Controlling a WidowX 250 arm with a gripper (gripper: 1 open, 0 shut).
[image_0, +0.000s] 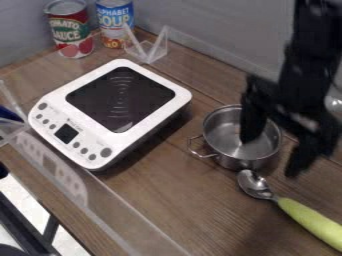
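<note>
The black gripper (281, 135) is blurred and is over the steel pot (230, 154) at the right, its fingers apart, one over the pot and the other toward its right side. I cannot tell whether it touches the pot, and its body hides the pot's right part. Below the pot lies a spoon (255, 185) with a yellow-green handle (309, 219).
A white electric hotplate (160, 90) with a black top fills the left middle. A tomato sauce can (71, 32) and an alphabet soup can (115, 22) stand at the back left. Bare wooden counter (174, 200) lies in front.
</note>
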